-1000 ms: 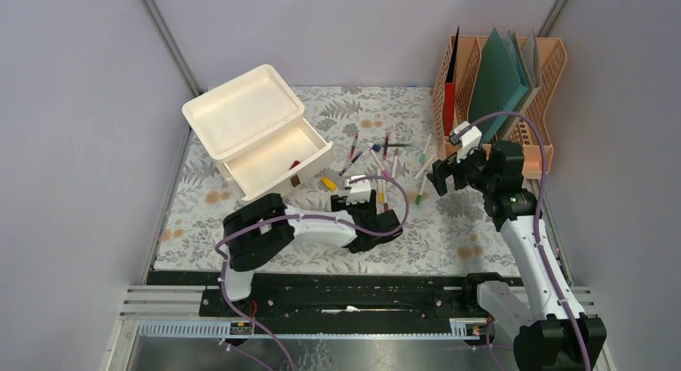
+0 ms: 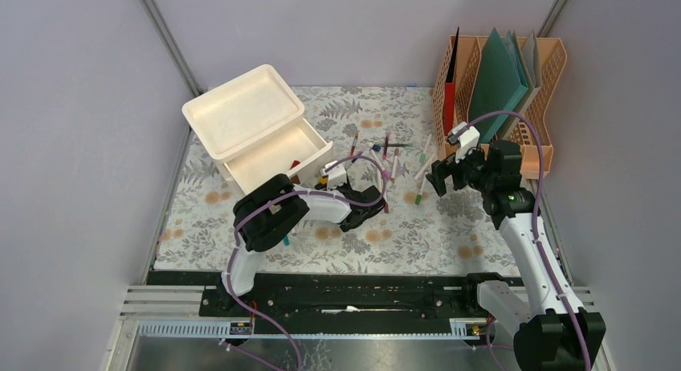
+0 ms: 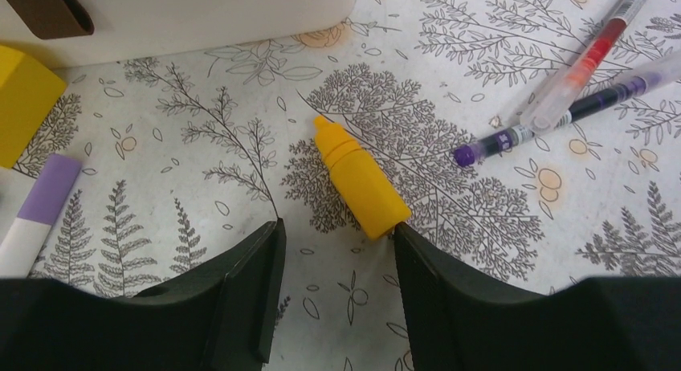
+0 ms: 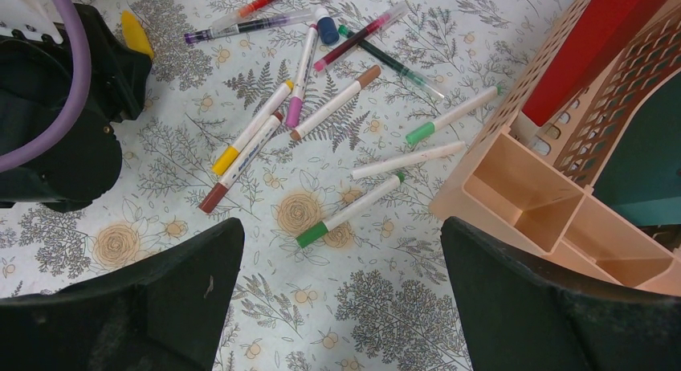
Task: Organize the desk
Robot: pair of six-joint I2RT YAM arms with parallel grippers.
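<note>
In the left wrist view a small yellow bottle-shaped piece [image 3: 365, 190] lies on the patterned cloth, its wide end close to the tip of the right-hand finger. My left gripper is partly open around that end and not closed on it; contact with the finger cannot be told. Over the right of the desk my right gripper stands open and empty. Several markers lie loose mid-desk, among them a green-capped one [image 4: 349, 210], a brown one [image 4: 337, 102] and a purple pen [image 3: 562, 110].
A cream box [image 2: 241, 110] has its drawer [image 2: 277, 158] pulled out, with a red item inside. The orange file rack [image 2: 536, 158] holds folders at the back right. A yellow block [image 3: 24, 102] and a purple-capped marker [image 3: 40, 206] lie left of the left gripper. The front right cloth is clear.
My left gripper has moved left and toward the back, over to the yellow piece, which it now largely covers in the top view. The right arm has stayed still.
</note>
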